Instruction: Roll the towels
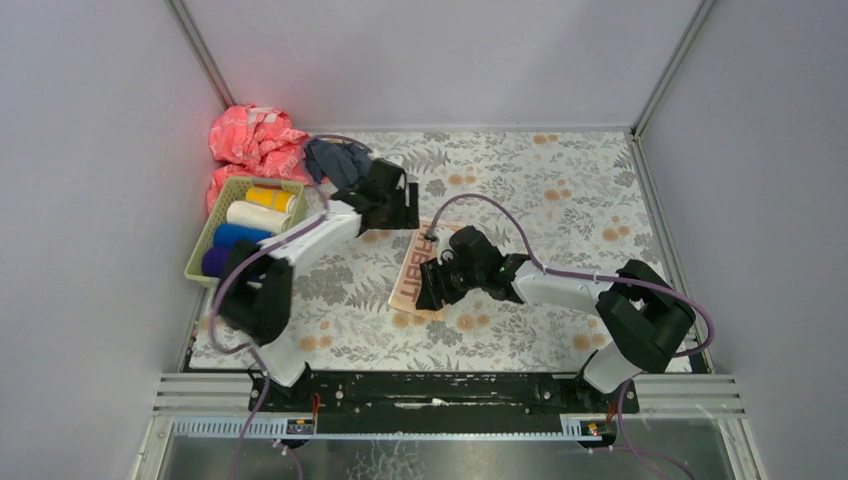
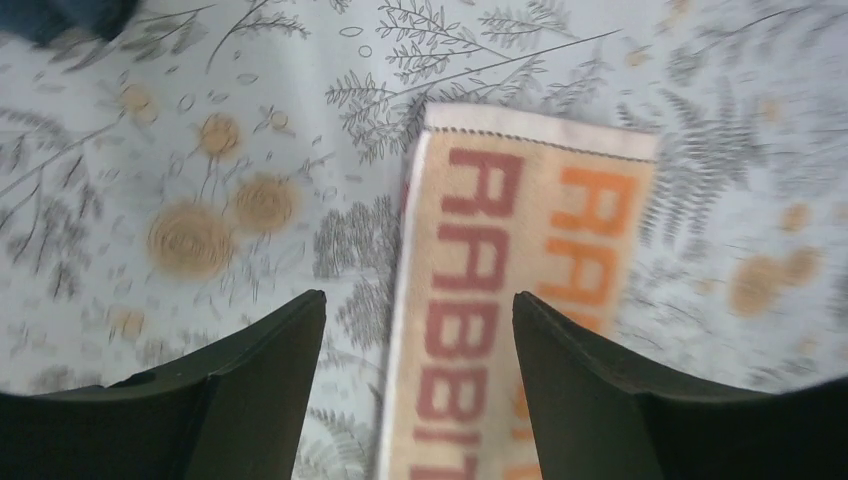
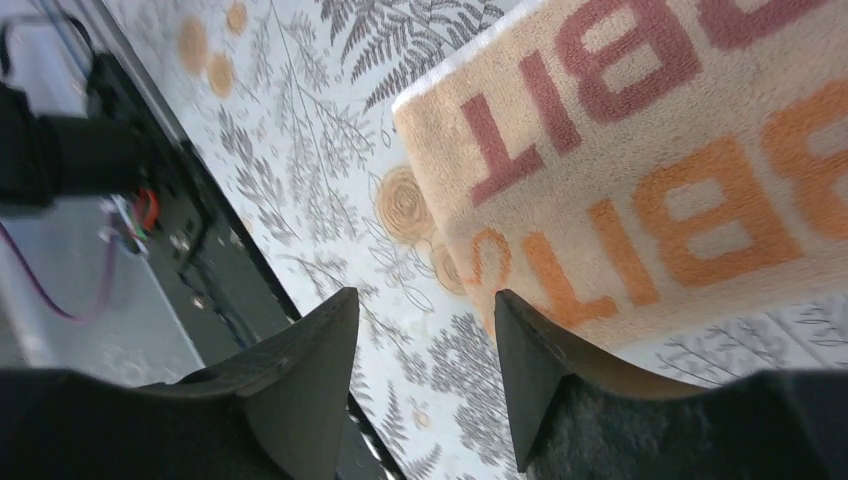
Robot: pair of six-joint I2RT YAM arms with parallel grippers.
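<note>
A folded peach towel (image 1: 409,275) printed RABBIT in red and orange lies flat mid-table, slightly slanted, partly hidden under the right arm in the top view. In the left wrist view the towel (image 2: 510,220) has its far end in sight. My left gripper is open above it, nothing between its fingers. The near corner of the towel (image 3: 450,160) shows in the right wrist view, where my right gripper stands open and empty by the orange-lettered edge. From above, the left gripper (image 1: 412,207) is by the far end, the right gripper (image 1: 430,286) over the near part.
A green basket (image 1: 194,262) at the left holds several rolled towels, yellow, white, blue and purple. Behind it are a crumpled coral cloth (image 1: 255,140) and a dark grey cloth (image 1: 335,160). The table's right side is clear.
</note>
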